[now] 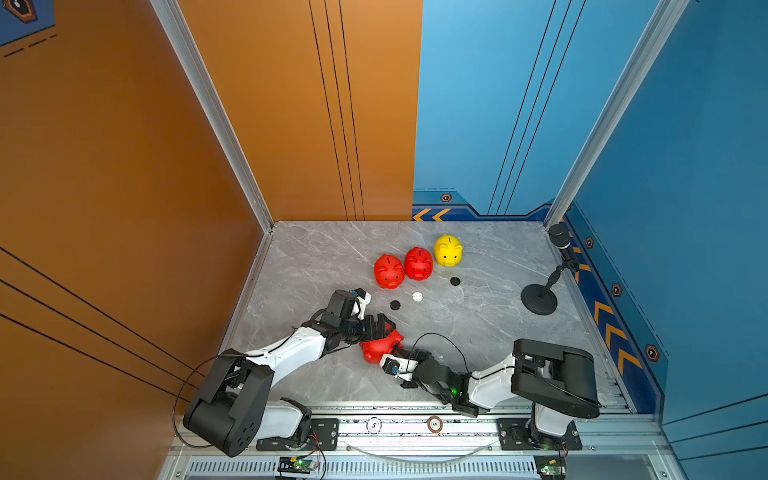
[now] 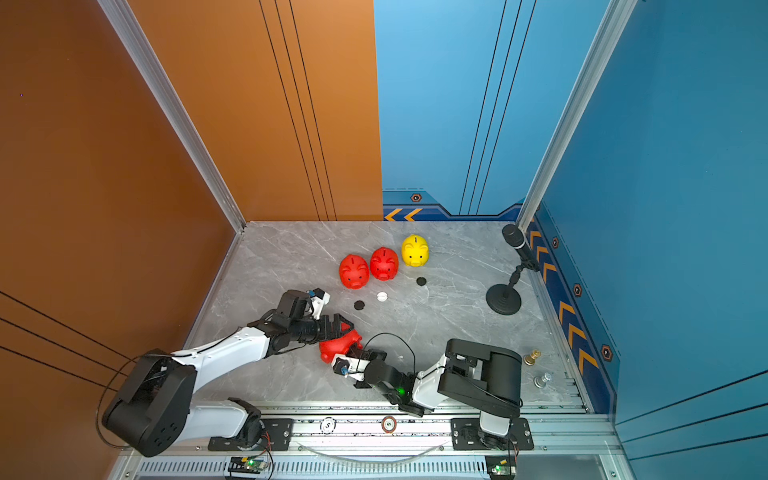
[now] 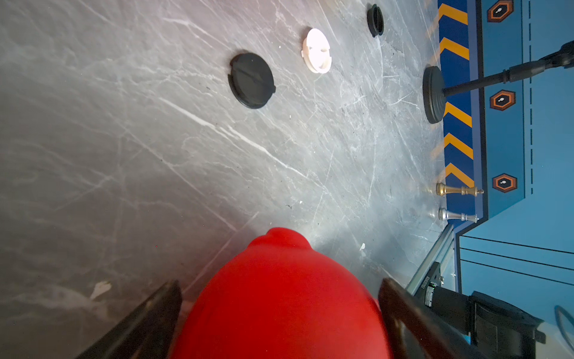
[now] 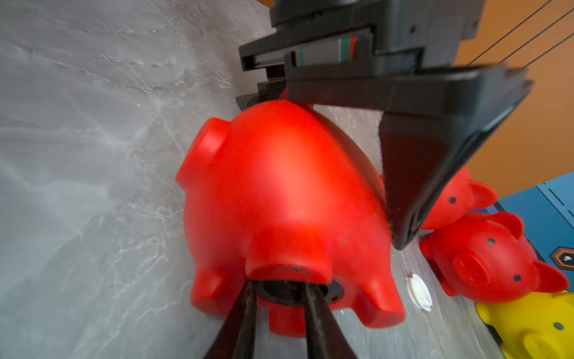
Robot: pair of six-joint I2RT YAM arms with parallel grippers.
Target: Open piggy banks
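A red piggy bank (image 4: pixel 287 173) lies on its side, snout leftward in the right wrist view, its dark bottom opening facing my right gripper. That gripper's fingers are close together, a little parted, their tips at the opening beneath a leg. My left gripper (image 1: pixel 385 326) stands open around the bank's upper end; in the left wrist view the red body fills the space between its blurred fingers. Two more red piggy banks (image 1: pixel 389 272) (image 1: pixel 418 264) and a yellow one (image 1: pixel 448 251) stand behind. Black caps (image 3: pixel 251 80) and a white cap (image 3: pixel 315 51) lie between.
A microphone stand (image 1: pixel 539 299) stands at the right of the table. A gold chess piece (image 2: pixel 533 357) and a silver one (image 2: pixel 542 379) stand by the front right edge. The back left of the table (image 1: pixel 312 248) is clear.
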